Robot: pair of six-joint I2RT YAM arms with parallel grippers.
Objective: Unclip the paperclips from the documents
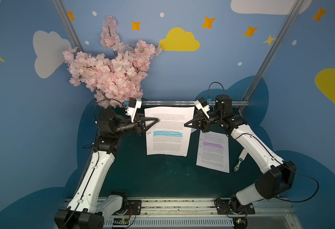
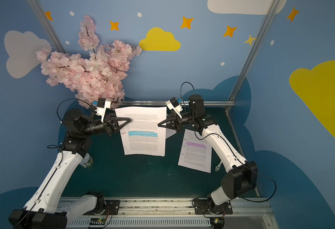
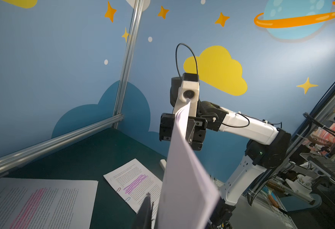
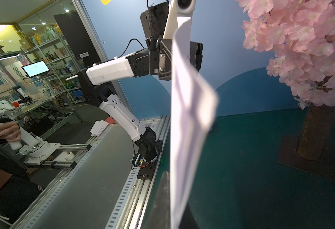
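Observation:
A multi-page document [image 1: 167, 145] with a blue highlight hangs above the table between my grippers. My right gripper [image 1: 185, 125] is shut on its right edge, as the paper's edge between its fingers in the right wrist view shows. My left gripper [image 1: 157, 120] overlaps the left edge, with paper [image 3: 186, 183] rising beside one dark finger [image 3: 146, 211]; whether its fingers grip is unclear. A red paperclip [image 1: 148, 133] sits on the left margin, just below the left fingers. A second document [image 1: 213, 156], highlighted purple, lies at right with a red clip [image 3: 118, 189] and a blue clip [image 3: 127, 198].
A third document [image 3: 60, 190], highlighted pink, lies beneath the held one. A white-handled tool [image 1: 240, 160] is right of the purple document. Pink blossom [image 1: 110, 72] stands at back left. The front middle of the table is bare.

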